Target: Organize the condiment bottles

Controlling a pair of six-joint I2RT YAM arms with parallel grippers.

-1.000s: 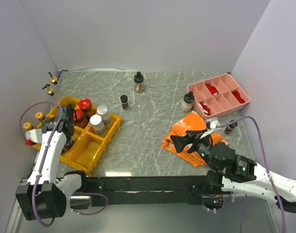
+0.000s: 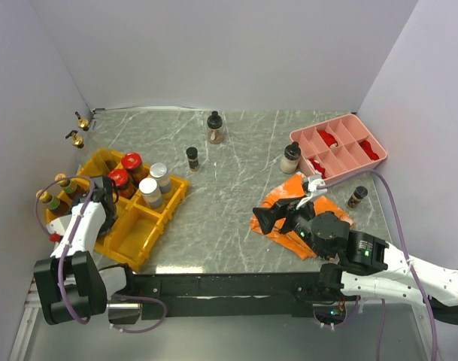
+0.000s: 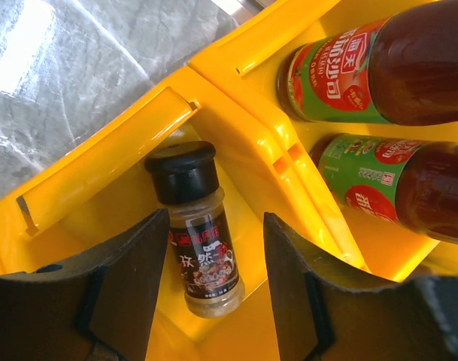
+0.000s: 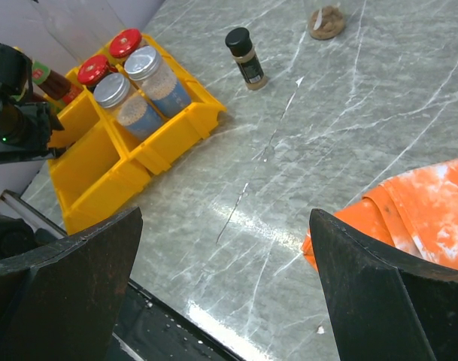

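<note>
My left gripper is open above a compartment of the yellow organizer [image 2: 144, 239], its fingers either side of a black-capped seasoning bottle [image 3: 206, 252] lying there. Two sauce bottles [image 3: 394, 192] fill the neighbouring compartment; red-lidded jars [image 2: 130, 168] and silver-lidded jars [image 2: 152, 194] stand in others. A small spice bottle [image 2: 192, 158] stands right of the organizer; two black-topped shakers [image 2: 214, 128] [image 2: 290, 156] stand further back and right, another small bottle [image 2: 356, 196] at far right. My right gripper hangs open over the right side, nothing between its fingers.
A pink divided tray [image 2: 338, 158] with red items sits at the back right. An orange cloth [image 4: 417, 214] lies beneath the right arm. The counter's middle is clear. Walls close in on both sides, and brass taps [image 2: 77, 139] are on the left wall.
My left arm has shifted slightly at the organizer's left part, toward the back of the counter in the top view.
</note>
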